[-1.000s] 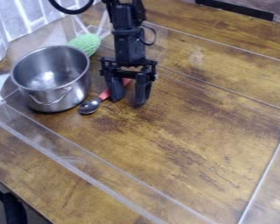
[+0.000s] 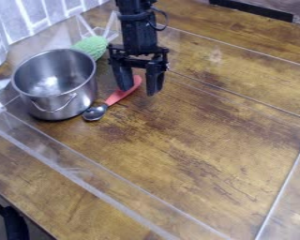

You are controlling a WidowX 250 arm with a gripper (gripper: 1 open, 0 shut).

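My black gripper (image 2: 139, 75) hangs open at the top centre, just right of a steel pot (image 2: 55, 82), over a spoon with a red handle (image 2: 121, 93) and a metal bowl end (image 2: 97, 112) lying on the wooden table (image 2: 202, 159). Its two fingers stand apart; whether either touches the handle I cannot tell.
A pale green brush-like object (image 2: 90, 44) lies behind the pot, by the light back edge at the upper left. The right and front of the table are clear.
My gripper has risen a little, showing more of the red handle beneath it. The pot and spoon have not visibly moved.
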